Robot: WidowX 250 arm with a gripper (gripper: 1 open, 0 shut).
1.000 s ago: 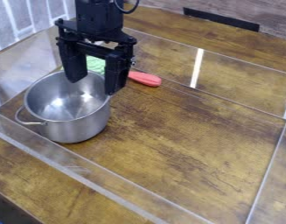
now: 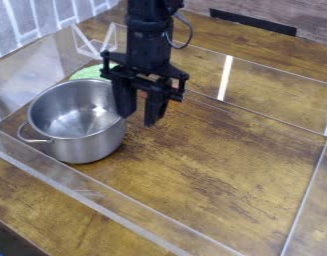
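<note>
My black gripper (image 2: 139,100) hangs over the right rim of a steel pot (image 2: 78,134) with a side handle, which sits at the left of the wooden table. The gap between my fingers is open, and nothing is between them. A green object (image 2: 87,72) is partly visible behind the arm.
Clear low walls or panels edge the table (image 2: 233,170) at left, front and right. A white tape strip (image 2: 225,78) lies at the back right. The middle and right of the table are bare.
My gripper has moved right and turned, now lying over the pot's right side. The pink object seen a second ago behind it is now out of sight. The pot has not visibly moved.
</note>
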